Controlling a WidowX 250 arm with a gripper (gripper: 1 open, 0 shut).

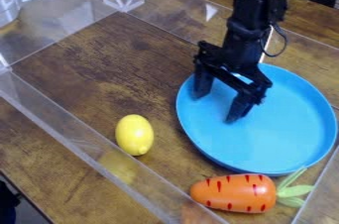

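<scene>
My black gripper (221,91) reaches down over the back left part of a blue plate (257,140), its fingertips low over the plate's surface. The blue plate shows between the open fingers, and the gripper holds nothing. A yellow egg-shaped object (134,135) lies on the wooden surface left of the plate. An orange toy carrot (236,192) with green leaves lies in front of the plate.
Clear plastic walls border the wooden work surface (93,64) along the left, back and front. The wooden area left of the plate, behind the yellow object, is bare.
</scene>
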